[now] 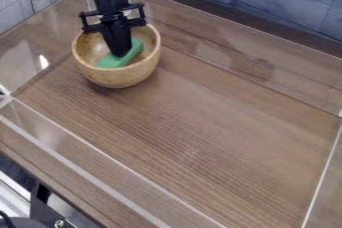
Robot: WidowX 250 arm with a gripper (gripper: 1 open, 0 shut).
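Note:
A round tan bowl [103, 77] sits on the wooden table at the upper left, with a green object [120, 59] lying inside it. My black gripper [114, 23] is over the back of the bowl, partly in front of the green object. Whether its fingers are open or shut is hard to make out at this size.
The wooden table [221, 132] is bare to the right and in front of the bowl. A pale wall runs along the left and back edges of the table.

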